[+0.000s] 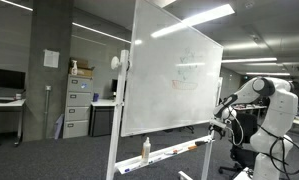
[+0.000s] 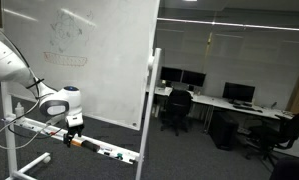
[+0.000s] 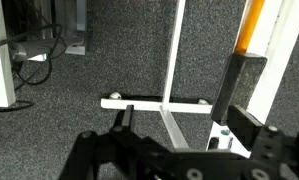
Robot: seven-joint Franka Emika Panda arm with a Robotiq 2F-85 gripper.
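My gripper is open, its dark fingers well apart with nothing between them. In the second exterior view the gripper (image 2: 75,132) points down over the whiteboard's ledge (image 2: 115,152). A dark block with an orange strip, seemingly an eraser (image 3: 239,84), lies on the ledge near the right finger in the wrist view. The large whiteboard (image 1: 174,75) has faint drawn marks on its surface. A bottle with an orange lower part (image 1: 146,151) stands upright at the near end of the ledge.
The board's stand (image 3: 167,105) reaches down to the grey carpet beside the gripper. Small items lie farther along the ledge. Office chairs (image 2: 176,110) and a desk with monitors (image 2: 229,104) are well behind, with open floor between.
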